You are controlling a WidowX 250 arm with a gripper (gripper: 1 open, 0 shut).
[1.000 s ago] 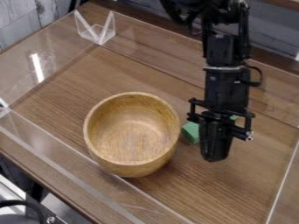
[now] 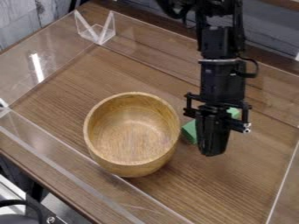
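My black gripper (image 2: 212,140) hangs over the wooden table at the right of centre, pointing down. Its fingertips are dark and look shut, with nothing visible between them. A green object (image 2: 191,132) lies on the table just behind and left of the fingertips, partly hidden by the gripper; whether they touch is unclear. A large empty wooden bowl (image 2: 128,131) stands to the left of the gripper, close to the green object.
A clear plastic object (image 2: 96,26) stands at the back left. Dark cables lie at the lower left corner beyond the table's edge. The table is open at the back and at the front right.
The gripper has shifted very slightly over the last second. The bowl and green object look the same.
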